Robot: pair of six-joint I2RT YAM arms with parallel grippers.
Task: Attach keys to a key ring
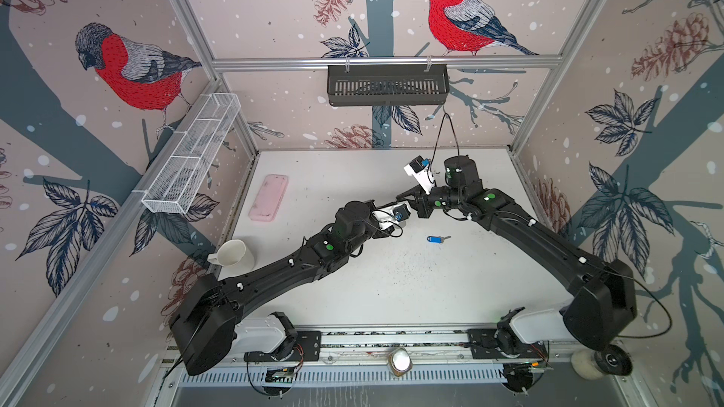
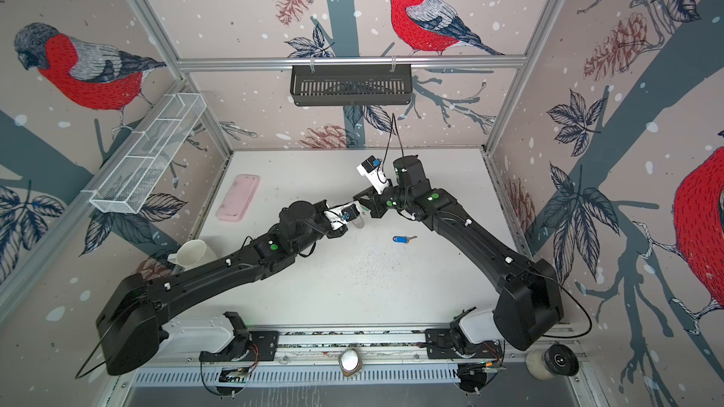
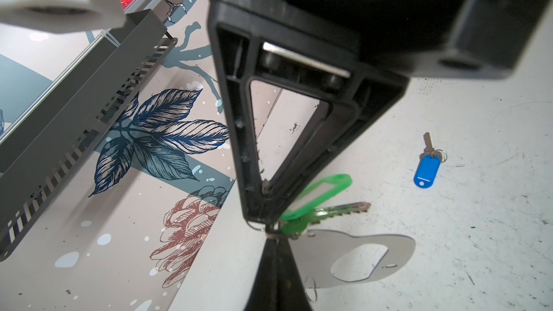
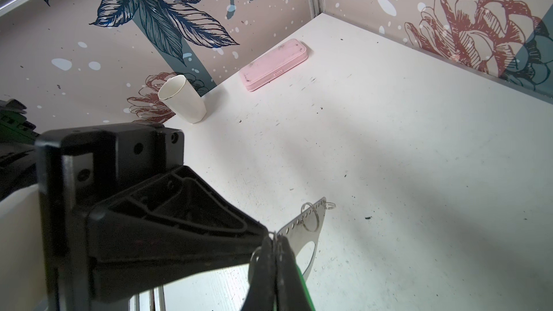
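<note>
Above the middle of the table my two grippers meet tip to tip. Both the left gripper and the right gripper look shut. At their tips is a thin wire ring, partly hidden. A key point(image 3: 342, 209) with a green tag point(image 3: 322, 194) hangs beside the tips in the left wrist view. Close by is a flat metal plate point(image 3: 314, 253) with a large cut-out, and rings point(image 4: 311, 217) pass through its edge. Which fingers pinch the ring, key or plate cannot be told. A key with a blue tag point(image 3: 426, 171) lies on the table.
On the left side of the table stand a white mug point(image 1: 236, 257) and a pink case point(image 1: 268, 198). A grey basket point(image 1: 388, 98) hangs at the back, with a white wire shelf point(image 1: 192, 150) on the left wall. Much of the tabletop is clear.
</note>
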